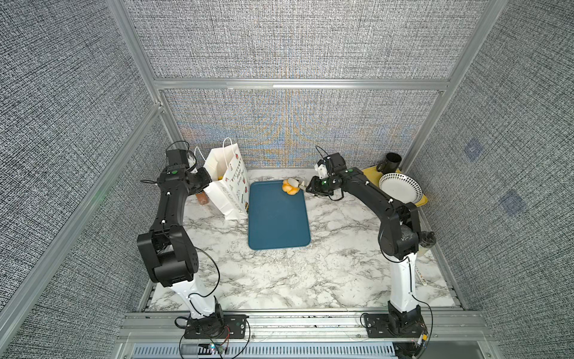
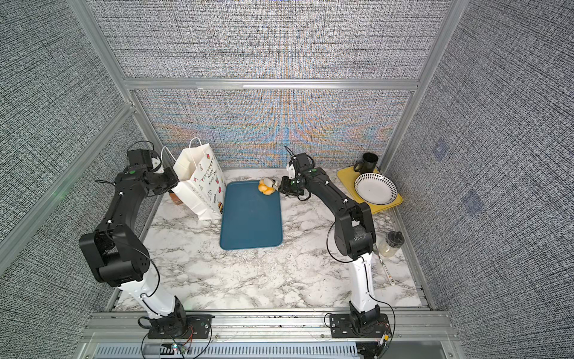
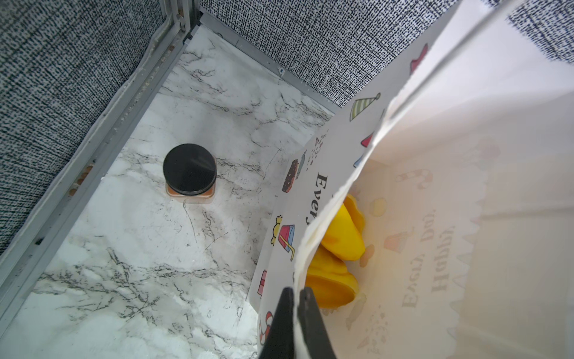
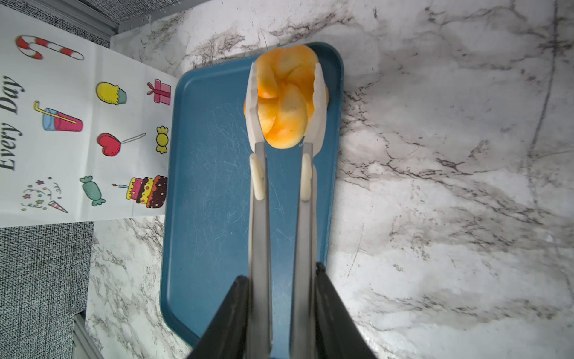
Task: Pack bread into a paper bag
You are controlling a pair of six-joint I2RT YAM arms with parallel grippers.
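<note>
The white printed paper bag [image 1: 239,185] stands at the left of the table, its mouth open. My left gripper is shut on the bag's rim, the paper edge running between its fingers. Inside the bag lie yellow bread pieces [image 3: 343,236], partly hidden by its wall. An orange-yellow bread roll [image 4: 290,119] is at the far right corner of the blue tray [image 4: 221,227]. My right gripper holds metal tongs with pale tips on both sides of this roll, apparently touching it and bowed outward around it. Whether the roll is off the tray cannot be told.
A black-lidded jar [image 3: 190,170] stands left of the bag. At the right, a plate [image 2: 375,188] and a dark mug [image 2: 366,162] sit on a yellow mat [image 2: 382,207], with a glass jar [image 2: 391,244] nearer. The table's front middle is clear.
</note>
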